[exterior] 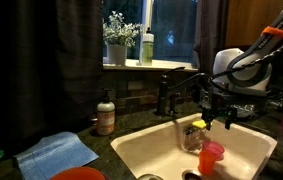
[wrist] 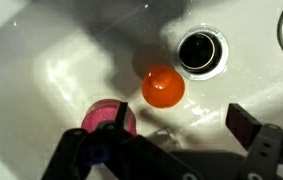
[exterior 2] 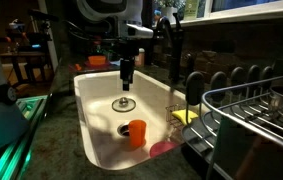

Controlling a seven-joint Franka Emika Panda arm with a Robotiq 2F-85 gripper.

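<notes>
An orange cup (exterior: 209, 158) is inside the white sink, and in the wrist view the orange cup (wrist: 162, 87) lies ahead of the gap between my fingers. Close to it is a pink-red cup (wrist: 101, 112), partly covered by my left finger in that view. My gripper (exterior: 218, 125) hangs over the sink, fingers apart with nothing between them. The wrist view shows the gripper above both cups, touching neither. Exterior view 2 has the orange cup (exterior 2: 138, 134) near the sink's near end.
The dark drain (wrist: 198, 50) lies beside the orange cup. A yellow sponge (exterior 2: 184, 116) rests by the sink's edge, near the wire dish rack (exterior 2: 251, 115). A soap bottle (exterior: 105, 114), blue cloth (exterior: 56, 155) and red bowl (exterior: 78, 174) occupy the counter.
</notes>
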